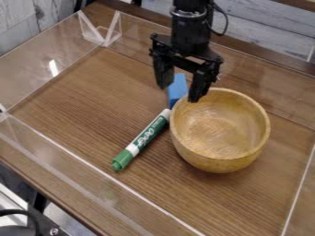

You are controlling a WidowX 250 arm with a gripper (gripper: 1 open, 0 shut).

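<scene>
My black gripper (185,66) hangs open at the top centre, its fingertips low over a blue block (175,90), which it partly hides. Just right of and below the block stands a large wooden bowl (219,138), empty. A green tube (142,140) with white lettering lies diagonally on the wooden table to the bowl's left. I cannot tell if the fingers touch the block.
The wooden table (74,111) is clear on the left and along the front right. Clear panels edge it at the left and far sides. A dark cable lies at the lower left corner.
</scene>
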